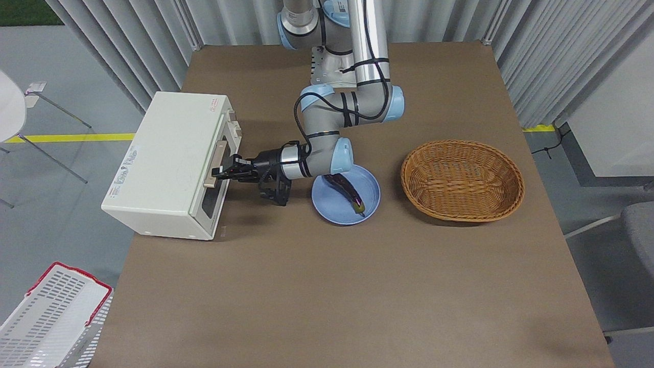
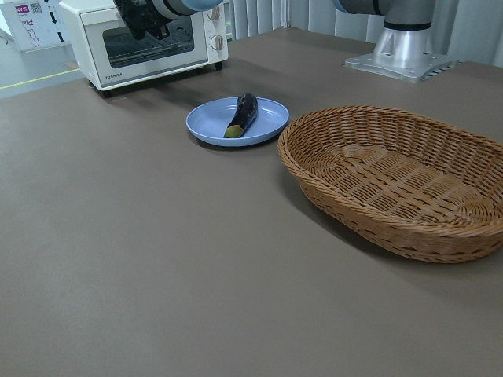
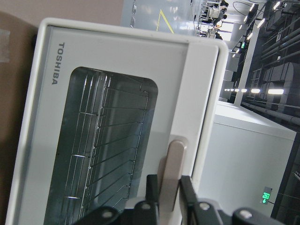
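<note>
My gripper (image 1: 222,169) is at the front door of the white Toshiba toaster oven (image 1: 161,161). In the wrist view my fingertips (image 3: 152,187) straddle the long door handle (image 3: 171,173); whether they grip it cannot be told for sure. The oven door is upright, with a wire rack visible through its glass. A dark eggplant (image 1: 346,192) with a green stem end lies on a blue plate (image 1: 332,207), right of the oven and below my arm.
A wicker basket (image 1: 461,181) stands to the right of the plate, empty. The front half of the brown table (image 1: 361,288) is clear. Curtains hang behind the arm's base.
</note>
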